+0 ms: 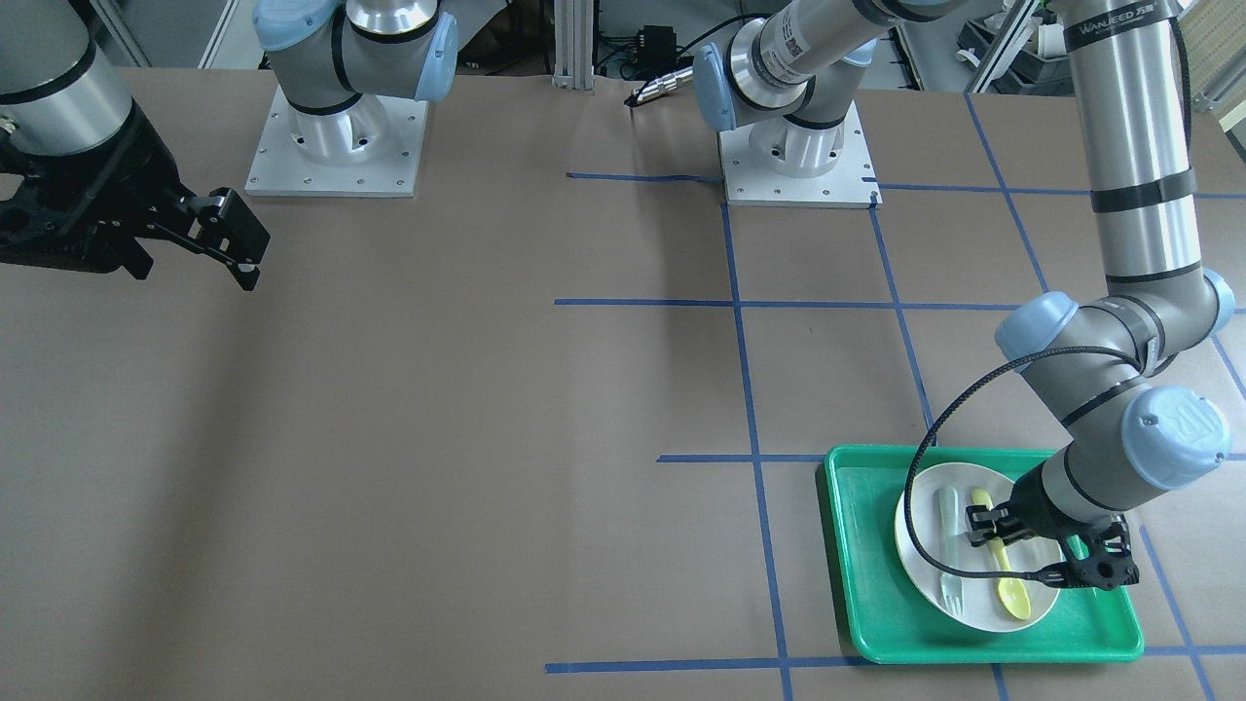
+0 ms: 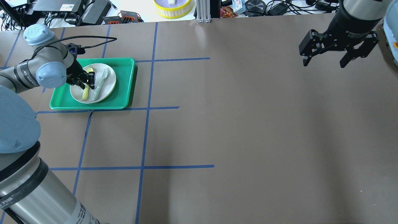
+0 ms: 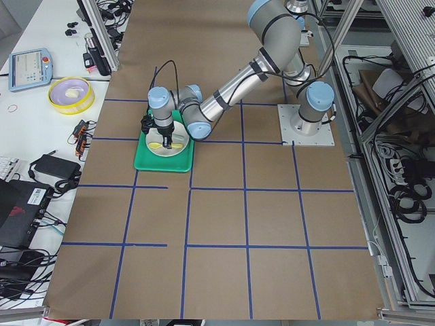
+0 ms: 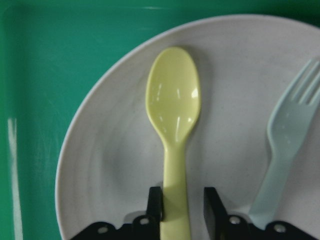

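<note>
A green tray [image 1: 866, 619] holds a white plate [image 4: 110, 150] with a yellow spoon [image 4: 173, 100] and a pale blue-green fork [image 4: 288, 127]. My gripper is low over the plate, straddling the spoon's handle with fingers apart: the left finger touches or nearly touches the handle, the right one has a gap beside it. The fork lies to the spoon's right in the wrist view. In the front view the gripper covers part of the plate and spoon.
A second arm's black gripper [image 2: 337, 44] hangs over the far side of the table [image 2: 261, 130]. The two arms' bases stand at the back. The middle of the table is clear.
</note>
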